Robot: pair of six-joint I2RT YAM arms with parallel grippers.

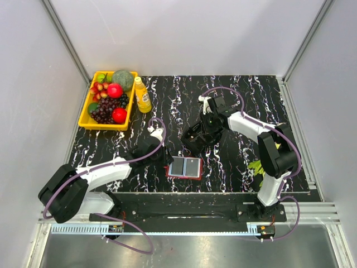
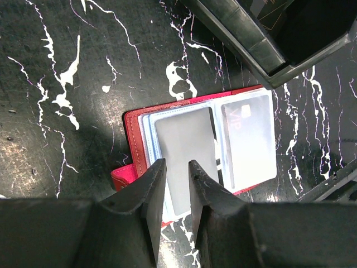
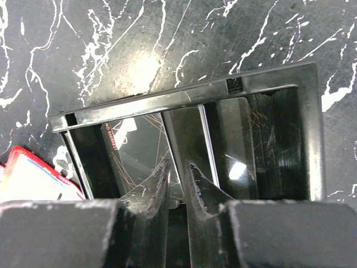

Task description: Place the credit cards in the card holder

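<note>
The red card holder (image 1: 184, 167) lies open at the front centre, with clear sleeves (image 2: 246, 139) showing in the left wrist view. My left gripper is over its left sleeve, fingertips slightly apart with nothing between them. Behind it stands a black box (image 1: 192, 139) holding dark cards (image 3: 136, 145) in compartments. My right gripper reaches into that box, its fingertips a little apart among the dark cards; whether a card is between them is unclear.
A yellow basket of fruit (image 1: 89, 120) and a juice bottle (image 1: 143, 98) stand at the back left. Green vegetables (image 1: 255, 167) lie at the right, partly under the right arm. The back centre of the table is clear.
</note>
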